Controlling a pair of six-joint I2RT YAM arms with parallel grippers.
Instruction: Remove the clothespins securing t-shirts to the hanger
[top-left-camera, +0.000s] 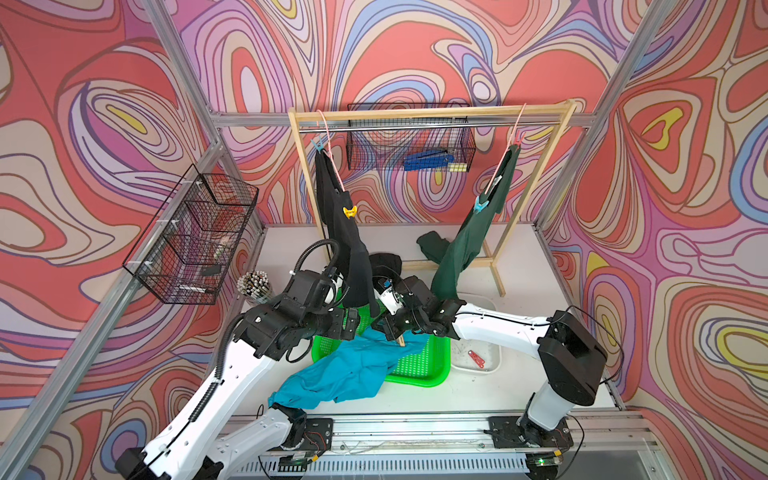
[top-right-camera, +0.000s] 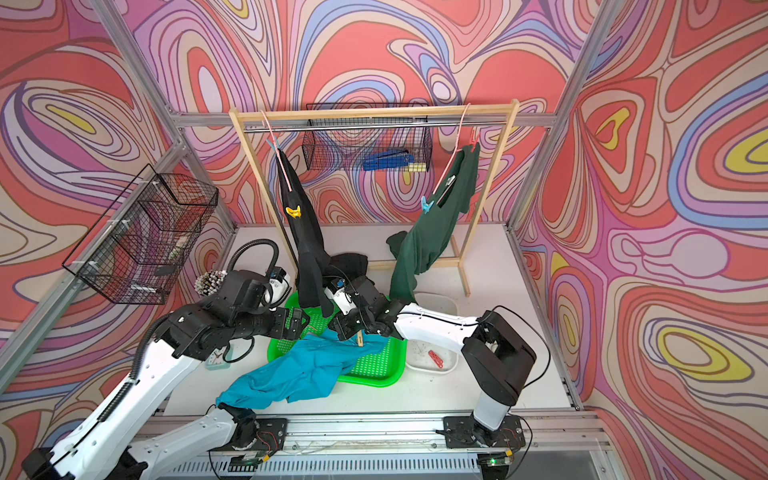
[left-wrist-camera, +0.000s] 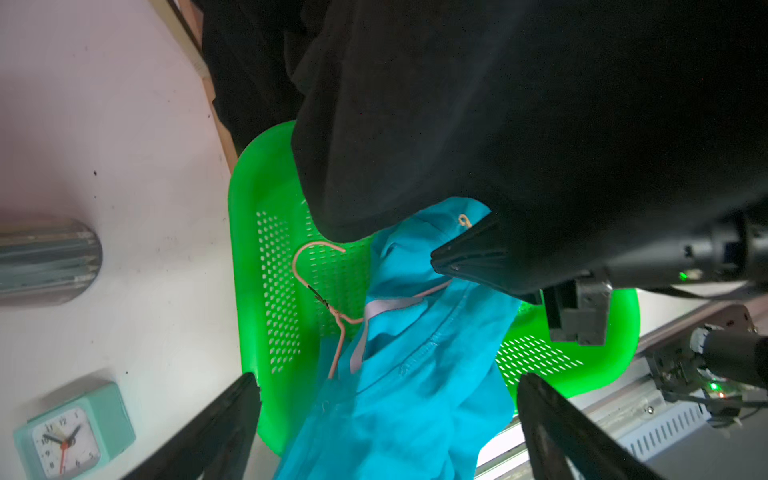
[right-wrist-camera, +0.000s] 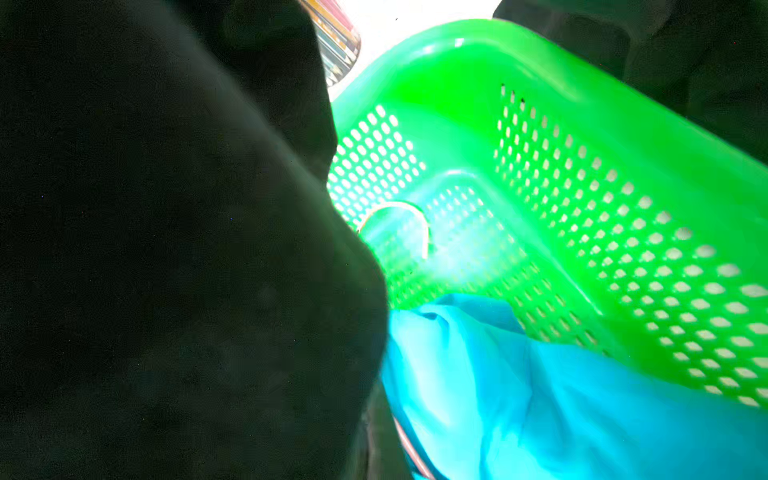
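A black shirt (top-left-camera: 344, 232) hangs from the left hanger, held by a yellow clothespin (top-left-camera: 349, 212) and a blue clothespin (top-left-camera: 320, 142). The dark green shirt (top-right-camera: 438, 212) at right has a light blue clothespin (top-right-camera: 426, 205) and a red one (top-right-camera: 475, 146). A teal shirt (left-wrist-camera: 408, 376) and a pink hanger (left-wrist-camera: 336, 313) lie across the green basket (left-wrist-camera: 254, 320). Open above them is my left gripper, empty. My right gripper is shut beside the teal shirt and the hanger bar; nothing clearly shows between its fingers. Black cloth hides much of the right wrist view.
A white bin (top-left-camera: 497, 352) with a red clothespin (top-left-camera: 477, 359) stands right of the basket. The wooden rack (top-left-camera: 432, 112) rises behind. A clock (left-wrist-camera: 76, 432) and a clear cup (left-wrist-camera: 48, 262) of pencils stand left of the basket.
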